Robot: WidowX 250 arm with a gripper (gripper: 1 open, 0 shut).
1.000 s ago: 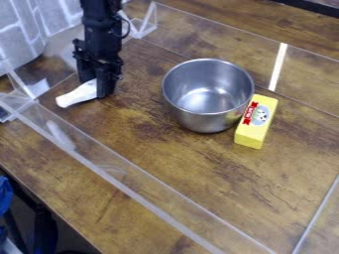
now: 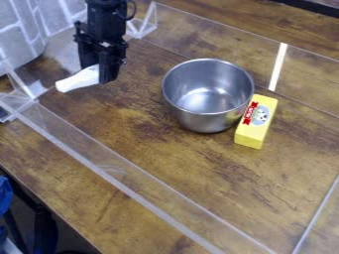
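My black gripper (image 2: pixel 101 63) hangs at the upper left of the camera view, shut on a white elongated object (image 2: pixel 78 78) that slants down to the left from its fingertips. The object looks raised a little over the wooden surface; its exact kind is unclear.
A steel bowl (image 2: pixel 196 114) stands right of the gripper, with a yellow box (image 2: pixel 252 136) bearing a red label beside it. Clear plastic edges run along the left and across the foreground. The wooden surface (image 2: pixel 172 189) in front of the bowl is bare.
The gripper and the white object have moved upward in the view, apparently lifting. The bowl and yellow box are unchanged.
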